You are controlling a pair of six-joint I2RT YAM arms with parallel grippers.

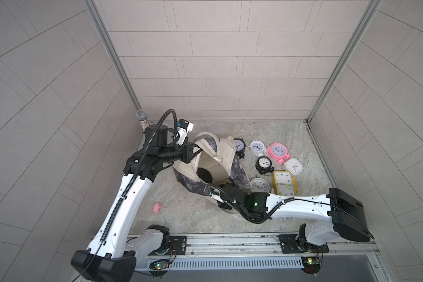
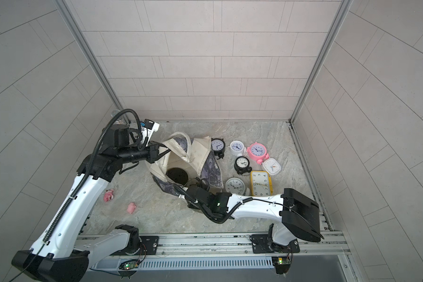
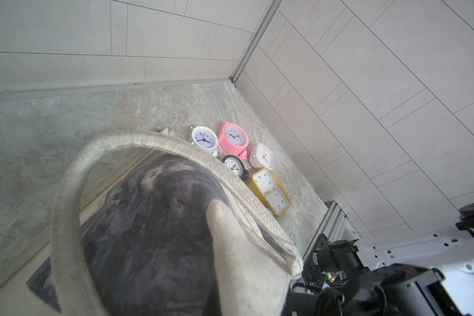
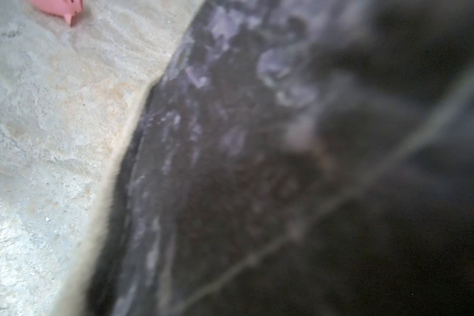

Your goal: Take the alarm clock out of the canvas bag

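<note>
The canvas bag (image 2: 183, 152) stands open on the table, cream inside with dark purple patterned sides. Deep in its opening lies a dark round thing (image 2: 177, 175); whether it is the alarm clock I cannot tell. My left gripper (image 1: 198, 149) is shut at the bag's upper left rim, near the looped handle (image 3: 126, 138); no cloth shows clearly between its fingers. At the bag's front right side, my right gripper (image 1: 224, 190) is low against it, its fingers hidden. The right wrist view is filled by blurred dark purple fabric (image 4: 237, 158), so what those fingers hold is out of sight.
Several clocks stand right of the bag: black (image 1: 264, 162), white (image 1: 257, 147), pink (image 1: 278, 150), yellow (image 1: 284, 182). A large white clock (image 1: 259, 184) is close to the right arm. A small pink figure (image 1: 157, 207) lies front left.
</note>
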